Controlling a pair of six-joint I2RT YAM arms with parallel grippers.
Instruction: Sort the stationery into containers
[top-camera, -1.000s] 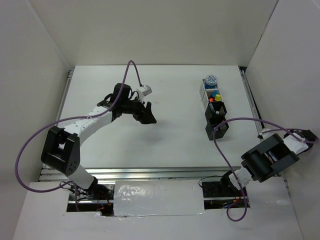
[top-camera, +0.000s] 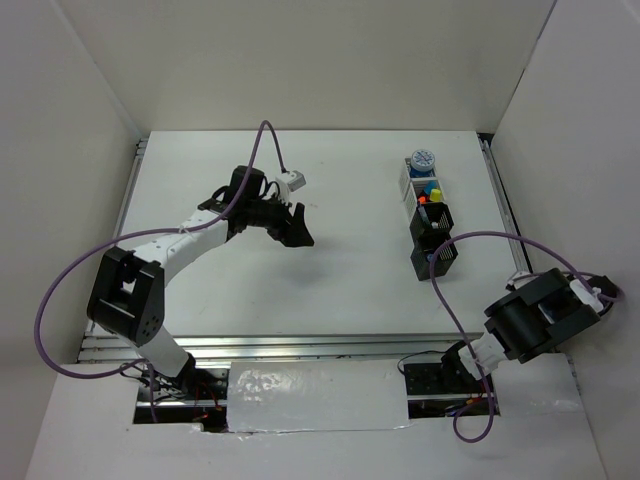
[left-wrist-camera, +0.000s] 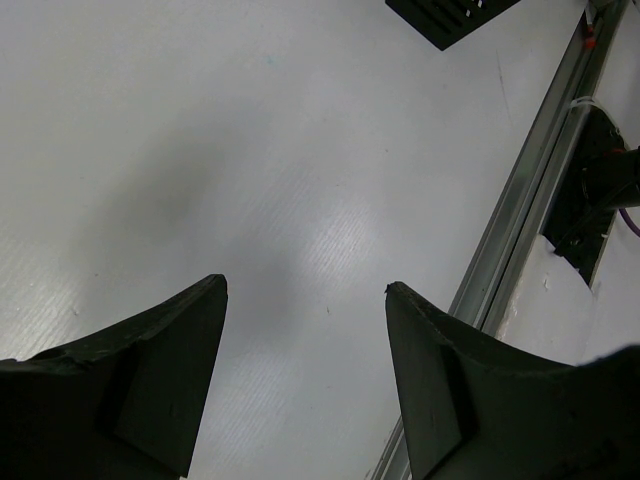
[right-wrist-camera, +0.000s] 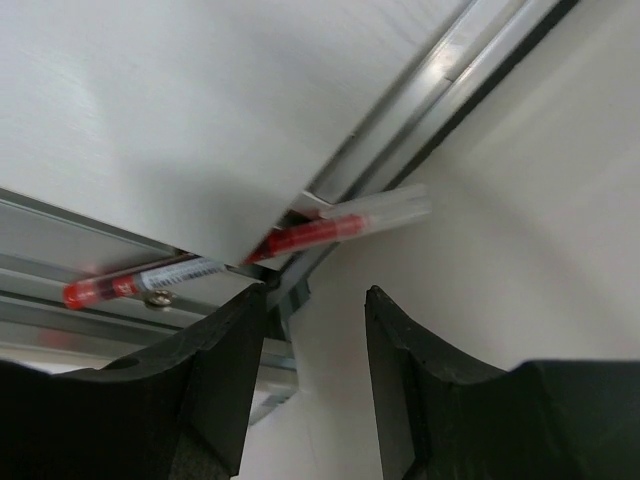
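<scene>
In the right wrist view, a red and clear pen-like item (right-wrist-camera: 335, 228) juts out past the table corner over the metal rail. Another red and white-labelled length (right-wrist-camera: 160, 277) lies in the rail along the table edge; whether both are one pen I cannot tell. My right gripper stands open just short of them, nothing between its fingers. My left gripper is open and empty over bare table. White compartments (top-camera: 406, 192) and black mesh holders (top-camera: 420, 266) stand at the table's right, with small coloured items in the white one.
A blue-and-white round item (top-camera: 422, 162) sits at the back end of the containers. The wall (top-camera: 580, 160) rises close by my right gripper. Most of the white table (top-camera: 350, 280) is clear. The metal rail (top-camera: 300, 345) runs along its front edge.
My right gripper has turned and shifted slightly toward the front beside the right wall. The left arm has hardly moved. The containers stand as before.
</scene>
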